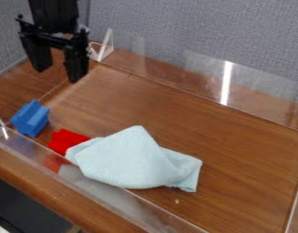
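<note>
My gripper (56,64) is open, hanging in the upper left of the view above the wooden table, with nothing visible between its dark fingers. Below it, at the left, lies a blue block (31,118). A red block (66,141) lies to its right, partly covered by a crumpled pale cloth (133,162) at the lower middle.
Clear rails or walls (216,85) edge the table at the back and front. A small clear triangular bracket (102,45) is at the back left, behind the gripper. The back middle and far right of the table are bare.
</note>
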